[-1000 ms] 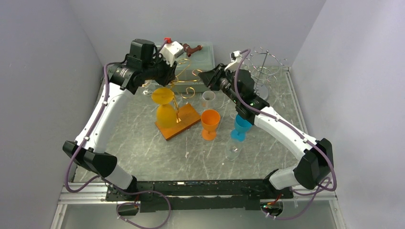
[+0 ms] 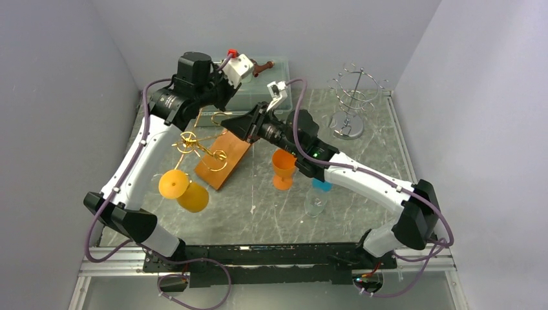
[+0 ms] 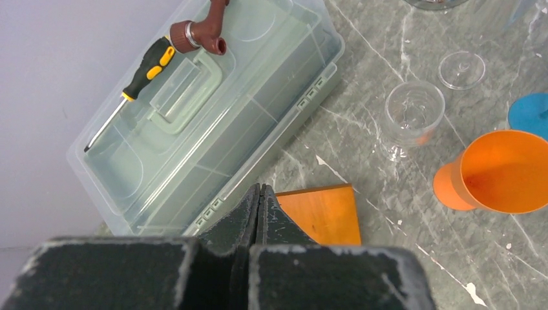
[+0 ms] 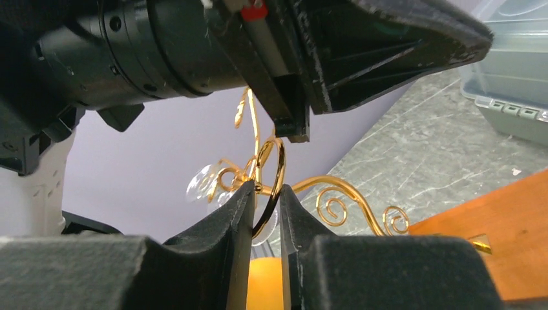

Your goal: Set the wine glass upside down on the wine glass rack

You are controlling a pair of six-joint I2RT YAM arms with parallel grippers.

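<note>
The gold wine glass rack point(image 2: 189, 143) leans over toward the front left in the top view, its wooden base point(image 2: 221, 166) behind it. A yellow goblet point(image 2: 192, 197) hangs on it, with clear glass point(image 4: 201, 183) also on it in the right wrist view. My right gripper is shut on one curled end point(image 4: 280, 169) of the rack. My left gripper is shut with nothing between its fingers, and the rack's arms are outside it. An orange goblet point(image 2: 283, 166) stands upright on the table.
A clear toolbox point(image 3: 258, 123) at the back carries a screwdriver point(image 3: 147, 69) and a brown pipe fitting point(image 3: 207, 29). Clear glasses point(image 3: 413, 110) and a blue goblet point(image 3: 533, 113) stand nearby. A silver rack point(image 2: 349, 126) is at back right. The front table is clear.
The rack has tipped toward the front left with the yellow goblet. My right gripper moved left, still holding its curl. My left gripper closed next to the gold rack without getting hold of it.
</note>
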